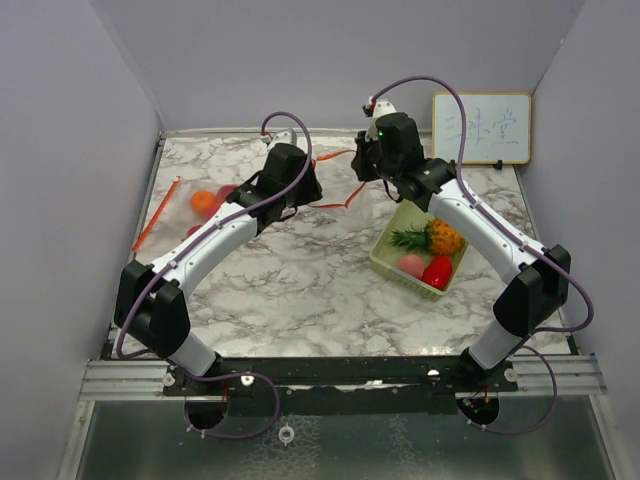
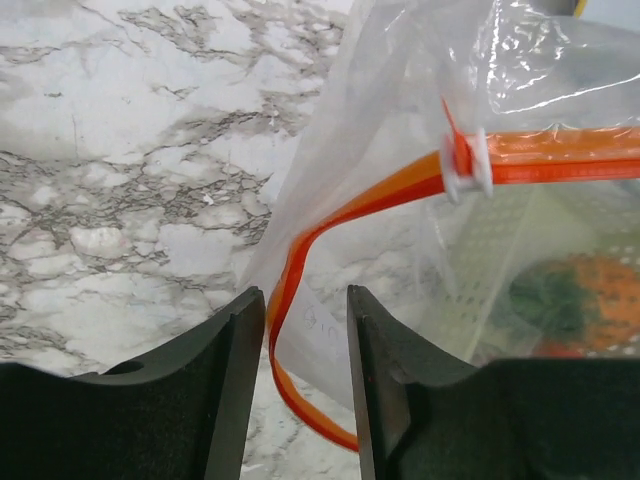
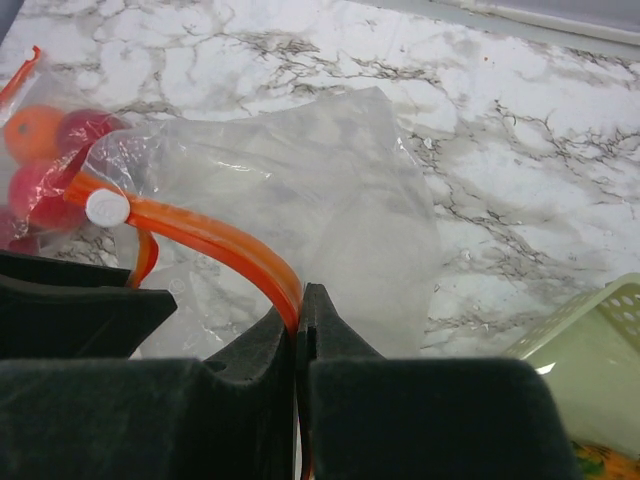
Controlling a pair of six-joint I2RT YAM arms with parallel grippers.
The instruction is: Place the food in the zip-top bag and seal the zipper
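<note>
A clear zip top bag (image 3: 335,200) with an orange zipper rim (image 1: 332,206) stands between my two grippers, its mouth spread apart. My right gripper is shut on the orange rim, which runs between its fingertips. My left gripper is part open; the rim's far side passes by the inner edge of its left finger (image 2: 236,345), not clamped. A white slider (image 2: 468,165) sits on the zipper. In the green basket (image 1: 385,268) lie a pineapple (image 1: 445,238), a red food item (image 1: 437,272) and a pink one (image 1: 410,265).
Another clear bag with an orange zipper strip (image 1: 157,215) lies at the left, holding an orange (image 1: 203,203) and several red fruits. A whiteboard (image 1: 482,128) leans at the back right. The marble table's front middle (image 1: 300,310) is bare.
</note>
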